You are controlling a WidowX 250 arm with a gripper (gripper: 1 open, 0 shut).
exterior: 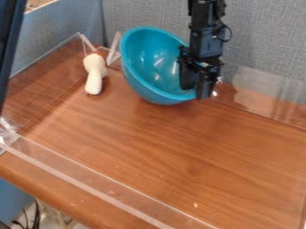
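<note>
A turquoise bowl [150, 72] rests tilted toward the back left of the wooden table, its opening facing up and right. My black gripper [203, 86] is at the bowl's right rim, its fingers overlapping that edge. Whether they grip the rim is too unclear to tell.
A soft-looking white toy lies left of the bowl. Grey padded walls [263, 36] bound the back and left. The front and right of the table [180, 170] are clear, with transparent strips along the edges.
</note>
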